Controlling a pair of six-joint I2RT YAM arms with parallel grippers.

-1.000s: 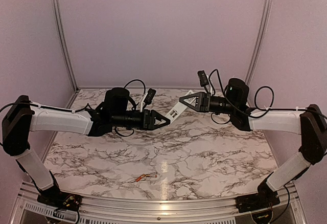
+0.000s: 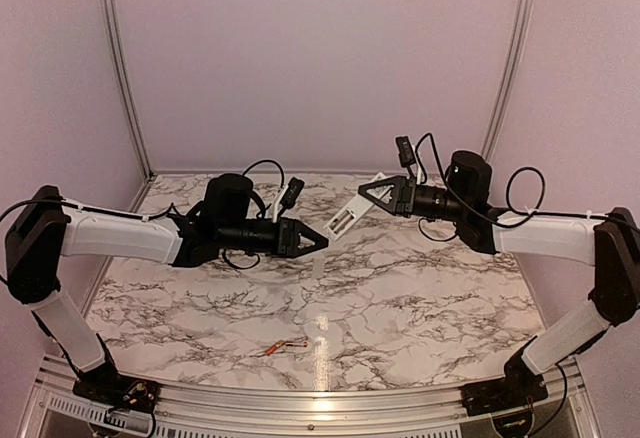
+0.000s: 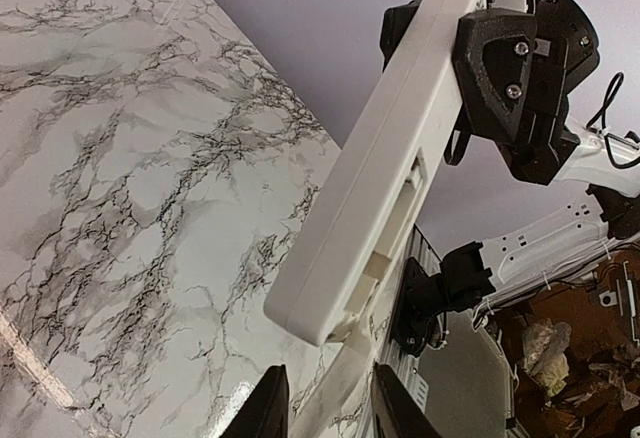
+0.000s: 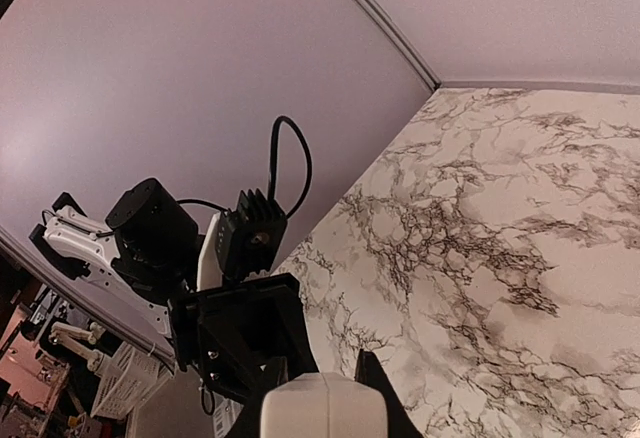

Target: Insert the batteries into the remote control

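Observation:
A white remote control (image 2: 349, 213), its battery compartment exposed, is held tilted in the air by my right gripper (image 2: 372, 192), shut on its upper end. In the left wrist view the remote (image 3: 360, 188) slants above my left gripper, which is part open with nothing between its fingers, just off the remote's lower end. In the top view the left gripper (image 2: 316, 240) points at that end. The right wrist view shows only the white end of the remote (image 4: 323, 408) low in frame. Small orange batteries (image 2: 278, 346) lie near the table's front edge.
The marble table (image 2: 420, 308) is mostly clear around the batteries and beneath both arms. Walls stand at the back and both sides, with a metal rail (image 2: 300, 393) along the front edge.
My right gripper has moved back and right with the remote, away from the left gripper, which has sunk a little and now stands apart from the remote's lower end.

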